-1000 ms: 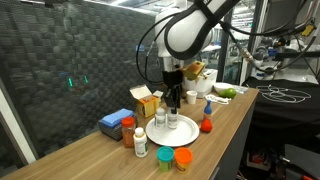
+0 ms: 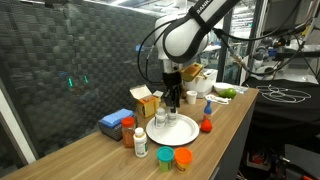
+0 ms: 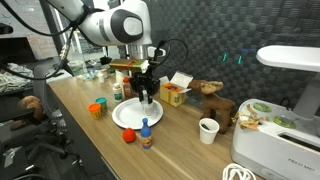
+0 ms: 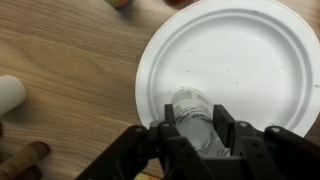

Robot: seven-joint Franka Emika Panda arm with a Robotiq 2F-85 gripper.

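A white plate (image 2: 183, 137) lies on the wooden table. Above it my gripper (image 2: 174, 104) points downward, shut on a small pale shaker (image 2: 172, 114) that stands upright at the plate. A second pale shaker (image 2: 160, 118) is right beside it on the plate. From the wrist, the held shaker (image 4: 192, 101) shows between the dark fingers, near the plate's edge; the fingers hide part of it. I cannot tell whether its base touches the plate.
An orange cup (image 2: 183, 158), a teal cup (image 2: 166, 159) and a white bottle (image 2: 140, 144) stand near the plate. A red item (image 3: 129, 135) and a blue bottle (image 3: 146, 134) are on its other side. Behind is an open yellow box (image 3: 176, 90). Most of the plate is bare.
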